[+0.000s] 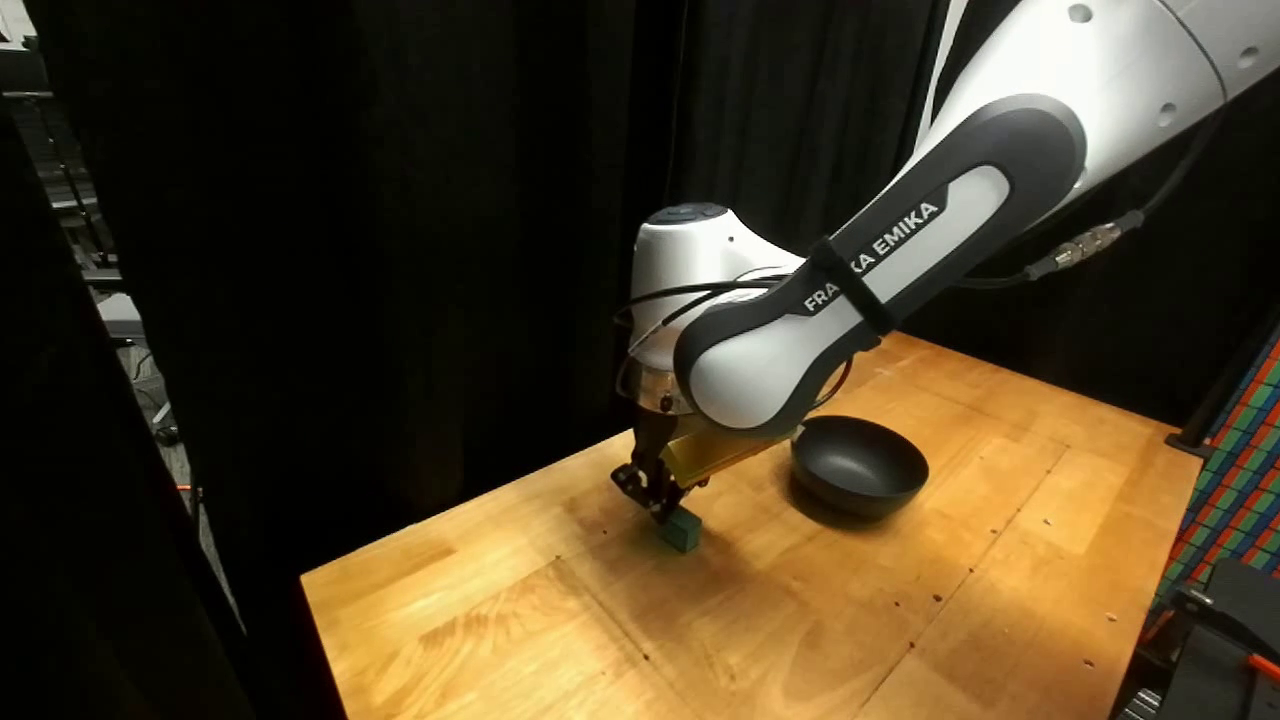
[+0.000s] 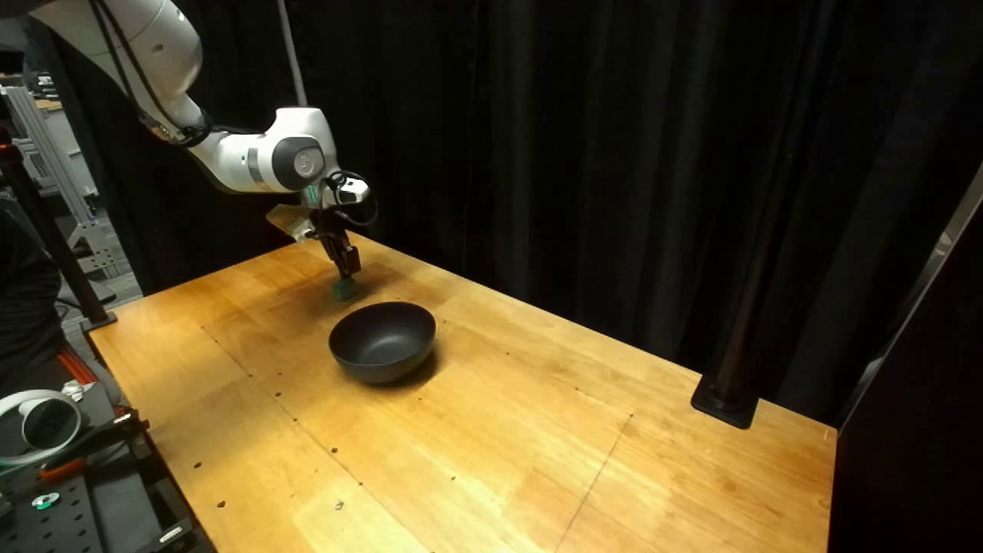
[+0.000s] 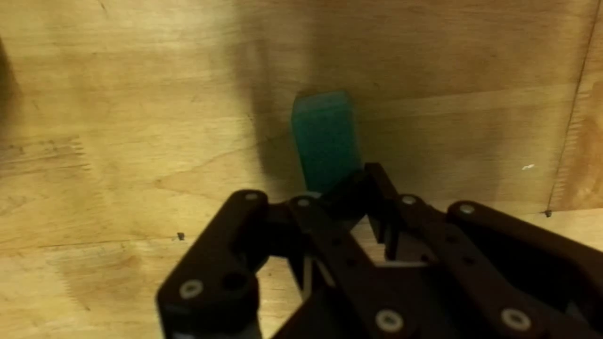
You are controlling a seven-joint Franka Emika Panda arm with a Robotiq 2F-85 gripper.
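Note:
A small green block [image 1: 681,530] is at the far side of the wooden table, and my gripper [image 1: 662,509] is shut just over one end of it, not holding it. Seen from the wrist, the block [image 3: 325,138] juts out beyond the dark fingertips, which hide its near end. In exterior view 2 the same block [image 2: 343,289] shows just under the gripper [image 2: 346,273]. It is on the tabletop. A black bowl [image 1: 859,463] stands apart from the block, upright, and the part of it in view is empty.
Bare wood [image 2: 553,405] stretches over most of the table. Black curtains hang behind the far edge, near the arm. A dark post base [image 2: 725,402] sits at the table's back edge in exterior view 2.

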